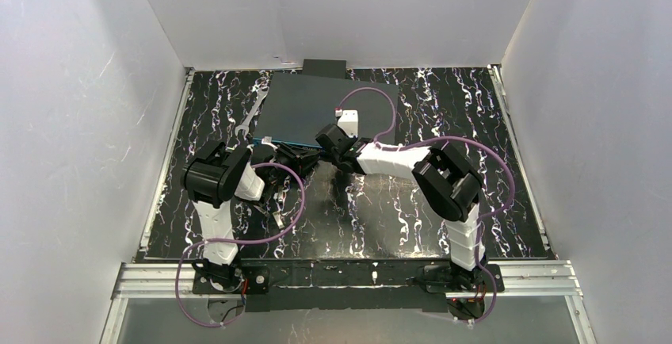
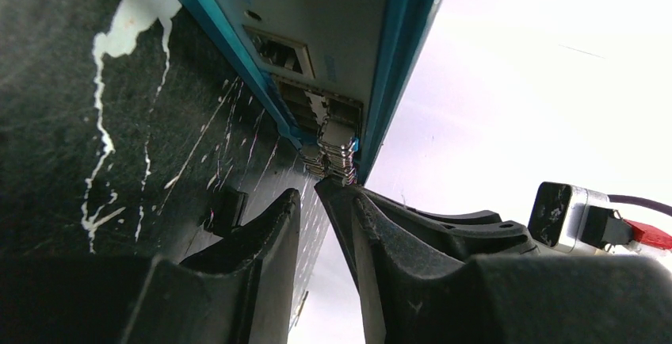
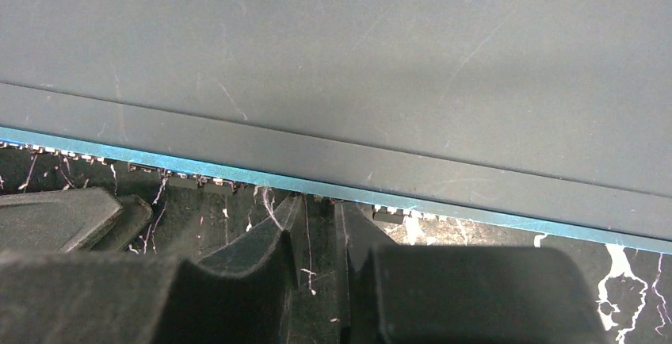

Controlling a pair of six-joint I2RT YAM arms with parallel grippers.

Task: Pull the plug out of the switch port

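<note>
The switch is a flat dark box with a blue front edge, lying across the back of the table. In the left wrist view, metal plug-like pieces jut from a slot at the far end of its front face. My left gripper is part open just short of them, with a gap between its fingertips. Beyond that gap a dark finger of my right gripper shows close to the metal pieces. The right wrist view has this gripper part open below the blue edge, only table visible between its fingers. The ports are mostly hidden there.
A wrench lies left of the switch. Several small pieces, one a pale block, are on the table by the left arm. Purple cables loop along both arms. The right half of the table is largely clear.
</note>
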